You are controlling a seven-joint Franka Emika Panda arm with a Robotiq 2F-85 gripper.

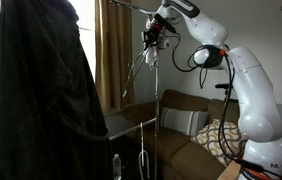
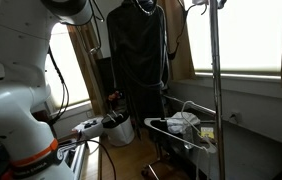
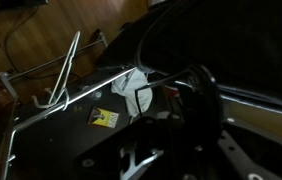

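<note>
High up in exterior view 1, my gripper [image 1: 151, 44] is close to the upright pole of a metal clothes rack [image 1: 157, 100]. A thin pale loop, like a hanger [image 1: 132, 76], hangs just under it. Whether the loop is between the fingers or hooked on the rack cannot be told. In the wrist view my gripper is dark and seems shut, with a thin bent rod [image 3: 133, 130] beside it. Dark cloth, like a coat [image 1: 53, 90], fills the left of exterior view 1. In exterior view 2 the gripper is not clearly visible.
The rack's lower rail [image 2: 176, 132] carries white cloth [image 2: 184, 122]. Lower down in the wrist view lie a pale hanger [image 3: 66, 65], more white cloth [image 3: 133, 90] and a small yellow packet [image 3: 104, 117]. A brown sofa [image 1: 186, 157] with cushions stands behind the rack.
</note>
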